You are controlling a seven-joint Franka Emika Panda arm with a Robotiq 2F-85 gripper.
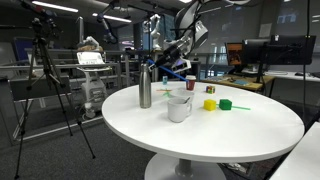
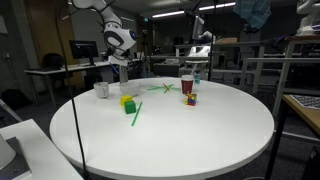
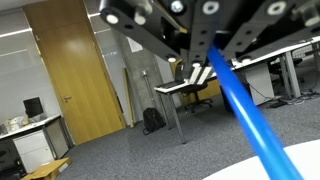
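A long blue stick (image 3: 255, 125) juts forward from between the fingertips of my gripper, which is shut on it in the wrist view. In exterior view 1 the blue stick (image 1: 172, 73) appears above the far side of the white table, close to the upright steel bottle (image 1: 145, 88). Whether the stick touches the bottle is unclear. The arm (image 1: 187, 35) reaches in from behind the table.
Near the bottle stand a white mug (image 1: 179, 108) and a white bowl (image 1: 187, 120). A yellow cube (image 1: 210, 105), a green cube (image 1: 225, 104) and a red cup (image 2: 187, 84) share the table. Green sticks (image 2: 168, 88) lie crossed. Exterior view 2 shows free tabletop (image 2: 200, 135) in front.
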